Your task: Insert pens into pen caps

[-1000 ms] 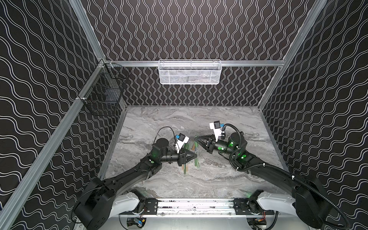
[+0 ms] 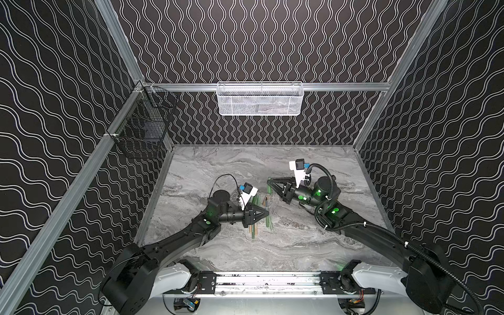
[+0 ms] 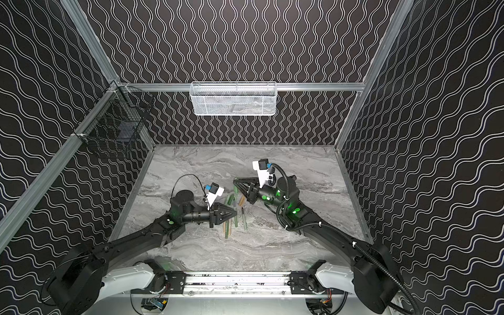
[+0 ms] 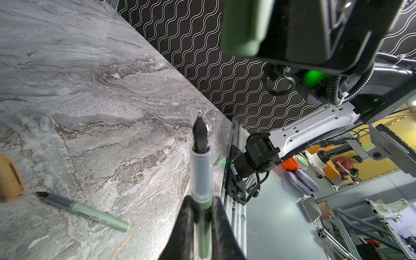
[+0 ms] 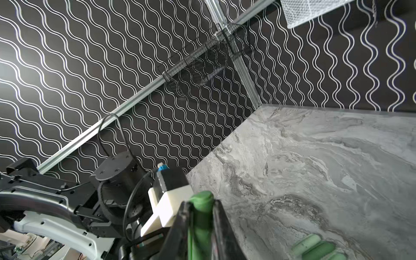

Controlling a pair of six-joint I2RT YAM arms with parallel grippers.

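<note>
Upright in the left wrist view stands a green pen (image 4: 202,173), its black tip bare and pointing up; my left gripper is shut on its green body. A green cap (image 5: 202,216) sits between the fingers of my right gripper, which is shut on it. That cap also appears, blurred, at the top of the left wrist view, apart from the pen tip. From above, the right gripper is farther back on the table than the left gripper (image 2: 267,213). Another uncapped green pen (image 4: 88,213) lies on the table.
An orange cap or pen (image 4: 9,178) is partly in view at the left wrist view's edge. Several green pieces (image 5: 318,247) lie together on the table. A white mesh basket (image 2: 260,99) hangs on the back wall. The table's rear and right side are clear.
My right gripper has moved back, away from the table's front edge, carrying the green cap farther from the left gripper. The left arm has hardly moved.
</note>
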